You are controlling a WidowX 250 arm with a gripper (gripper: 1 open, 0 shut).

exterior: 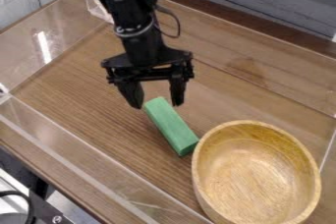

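A green rectangular block [171, 125] lies flat on the wooden table, just left of a pale yellow oval bowl [256, 179] at the lower right. My black gripper [151, 98] hangs over the upper end of the block, fingers pointing down and spread apart, open, with nothing between them.
The table surface [250, 71] is clear behind and to the right of the gripper, and also to the left. A raised edge runs along the back right, and the table's left edge shows cables and a grey surface beyond it.
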